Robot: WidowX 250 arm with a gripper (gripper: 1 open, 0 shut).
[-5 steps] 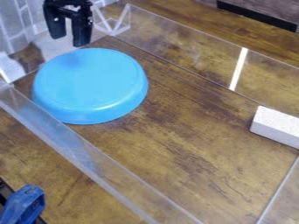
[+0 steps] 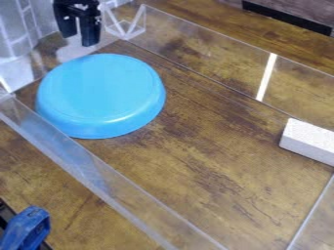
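Note:
A large round light-blue disc (image 2: 101, 95) lies on the wooden surface inside a clear-walled enclosure. Above it, at the top left, is a dark gripper (image 2: 81, 31), partly cut off by the frame and small in view; whether it is open or shut I cannot tell.
A white block (image 2: 310, 139) sits at the right edge. A blue object (image 2: 23, 231) lies at the lower left, outside the clear wall (image 2: 117, 195). The wooden floor right of the disc is clear.
The dark gripper has shifted slightly right and up from where it was a second ago. The disc has not visibly moved.

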